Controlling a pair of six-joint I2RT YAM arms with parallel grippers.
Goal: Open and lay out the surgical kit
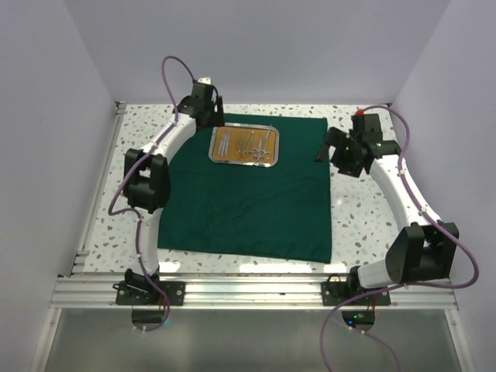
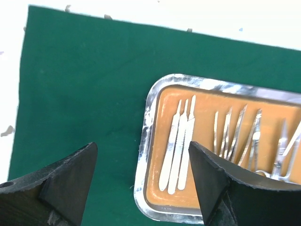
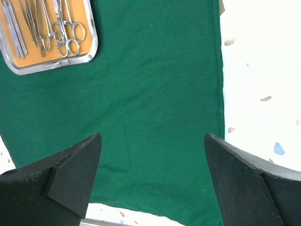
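A shallow silver tray (image 1: 245, 164) with an orange inside lies on the green cloth (image 1: 240, 205) near the back. Three slim silver-handled tools (image 2: 178, 150) lie side by side at its left end. Thin tweezers (image 2: 237, 132) and several scissor-like instruments (image 3: 66, 40) fill the middle and right. Above the tray's left edge, my left gripper stands open, holding nothing; its right finger (image 2: 211, 179) hides part of the tray. My right gripper is open and empty over the cloth's right edge, away from the tray.
The cloth is spread flat and bare in front of the tray and to its right. Speckled white table (image 1: 360, 217) shows around it. Walls stand at the back and both sides.
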